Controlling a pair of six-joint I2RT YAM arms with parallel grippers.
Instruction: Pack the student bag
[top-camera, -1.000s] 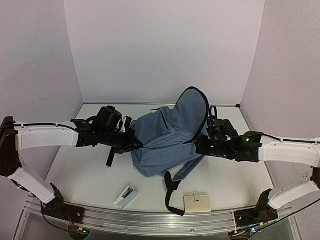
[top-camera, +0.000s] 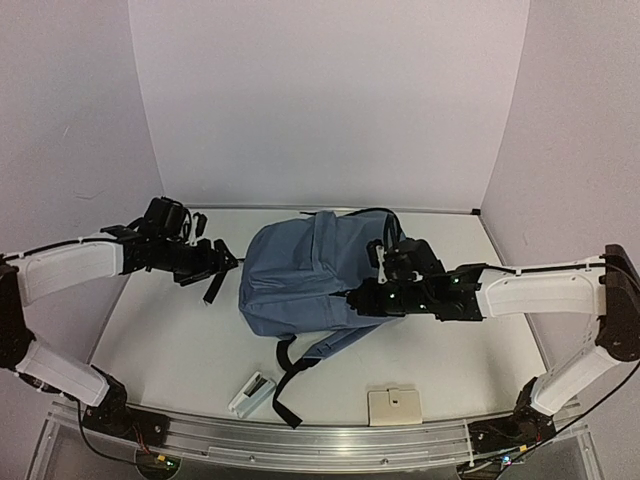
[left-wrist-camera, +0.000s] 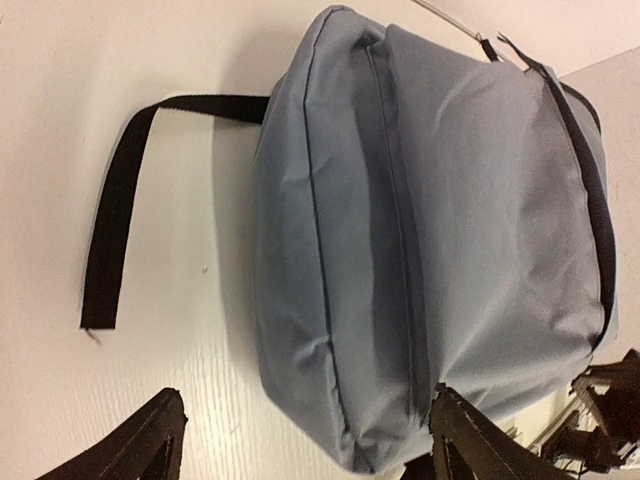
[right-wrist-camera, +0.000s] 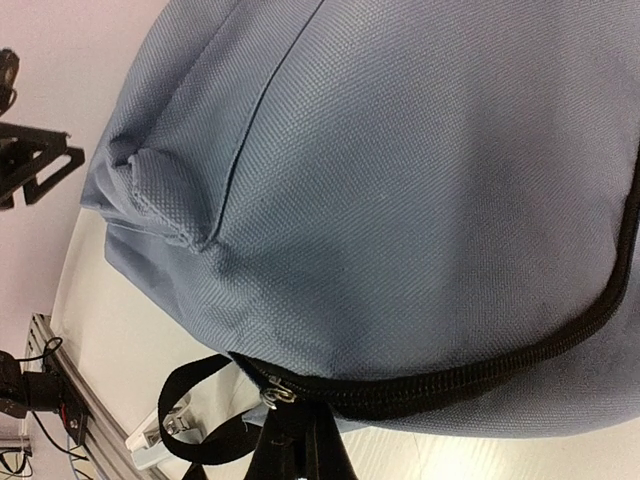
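Note:
The blue-grey bag (top-camera: 300, 270) lies in the middle of the table, its dark zipper edge (right-wrist-camera: 460, 385) curving along the near side in the right wrist view. There my right gripper is shut on that edge of the bag, right beside the metal zipper pull (right-wrist-camera: 278, 391). My left gripper (top-camera: 236, 263) stands at the bag's left side; the left wrist view shows its fingers (left-wrist-camera: 150, 435) wide apart with no cloth clearly pinched. A white case (top-camera: 251, 394) and a beige notebook (top-camera: 394, 407) lie at the table's front.
One black strap (top-camera: 288, 385) trails from the bag toward the front edge, close to the white case. Another black strap end (left-wrist-camera: 110, 240) lies left of the bag. Bare table shows at the front left and right. Walls enclose the sides and back.
The bag has shifted left, with both grippers moving left too. Its raised flap has come down over the bag. The front strap has swung left toward the white case.

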